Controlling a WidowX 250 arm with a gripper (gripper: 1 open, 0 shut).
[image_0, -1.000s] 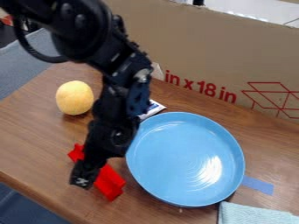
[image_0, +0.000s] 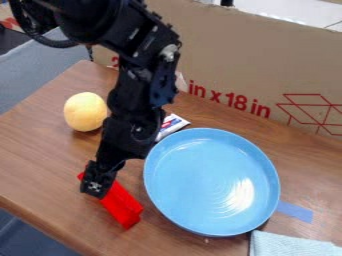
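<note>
My black gripper (image_0: 96, 180) hangs low over the left end of a red bar-shaped object (image_0: 120, 208), its fingertips at or just above that end; it appears open, and I cannot tell if it touches. The red object lies on the wooden table left of a blue plate (image_0: 211, 182). A yellow round object (image_0: 86, 112) rests at the upper left. A small white packet (image_0: 171, 124) shows partly behind the arm.
A cardboard box (image_0: 254, 80) stands along the back. A light blue cloth (image_0: 291, 247) lies at the front right, with a blue tape strip above it. Bare table surrounds the yellow object.
Compared with about a second ago, my gripper has moved slightly up in view, from the red object's middle toward its far end.
</note>
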